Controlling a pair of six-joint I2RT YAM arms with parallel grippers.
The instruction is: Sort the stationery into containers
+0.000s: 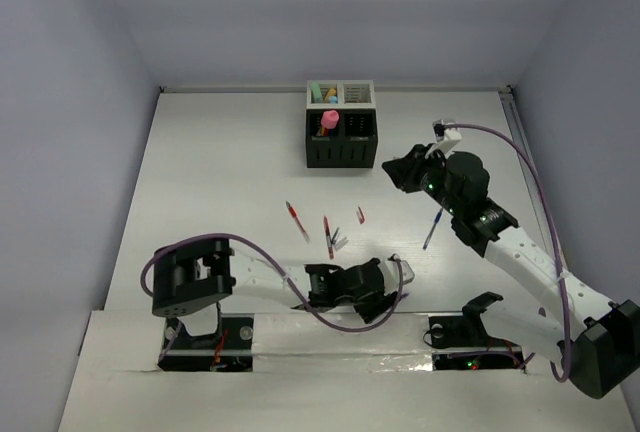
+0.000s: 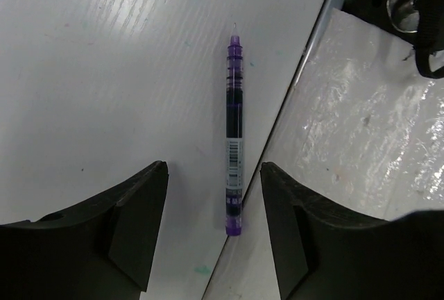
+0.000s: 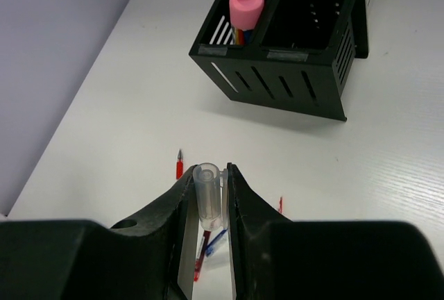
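Note:
A purple pen (image 2: 234, 133) lies at the table's front edge between the fingertips of my open left gripper, seen low over it in the left wrist view. My right gripper is raised right of the black container (image 3: 291, 78), its fingertips near each other, holding a small clear cap. Red pens (image 1: 295, 217) (image 1: 328, 234), a small red item (image 1: 361, 215) and small blue and clear pieces (image 1: 338, 239) lie mid-table. A blue pen (image 1: 430, 237) lies to the right. The containers hold a pink item (image 1: 330, 118) and several small coloured things.
The white container (image 1: 355, 92) adjoins the black one at the back centre. Grey walls bound the sides and back. The left part of the table is clear. A metal rail runs along the right edge.

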